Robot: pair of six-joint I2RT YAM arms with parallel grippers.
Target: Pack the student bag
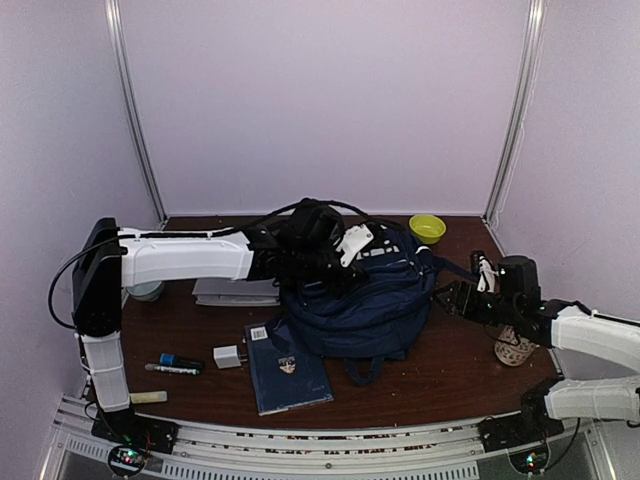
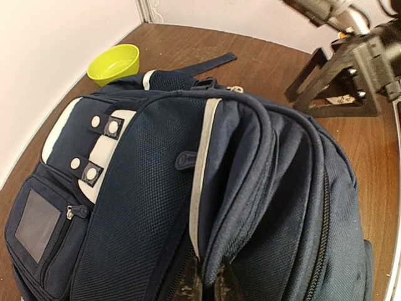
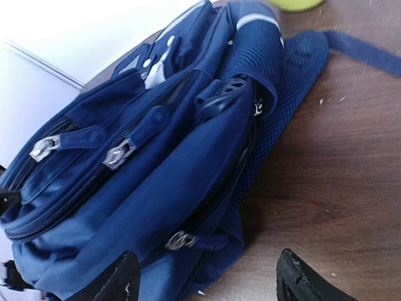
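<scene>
The navy backpack (image 1: 375,320) lies mid-table, its front with white patches and zip pockets filling the left wrist view. My left gripper is shut on a piped fabric edge of the backpack (image 2: 144,144), which bunches up into its fingertips. On the bag's other side, my right gripper (image 1: 441,297) stands open near the strap. In the right wrist view, its fingers (image 3: 119,282) are spread apart with nothing clamped between; the bag's side and a zip pull (image 3: 188,241) show just beyond. A dark blue book (image 1: 288,375) lies flat in front of the bag.
A yellow-green bowl (image 1: 427,228) sits behind the bag, and a patterned cup (image 1: 514,346) stands under my right arm. Grey flat items (image 1: 236,292) lie partly beneath my left arm. A white block (image 1: 228,356), markers (image 1: 180,362) and a pale stick (image 1: 150,397) occupy the front left.
</scene>
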